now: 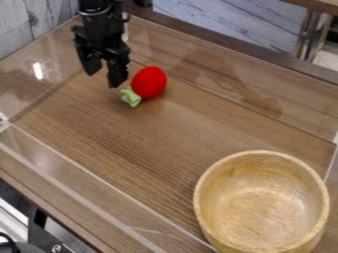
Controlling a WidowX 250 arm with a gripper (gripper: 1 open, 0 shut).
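Note:
My gripper, dark and seen at the top left, stands open above the wooden table, to the left of a red round object. A small pale green object lies on the table just below and left of the red one. I see nothing held between the fingers.
A large yellow bowl sits at the front right. The middle and left of the wooden table are clear except for the red and green objects. A raised wooden edge runs along the back right.

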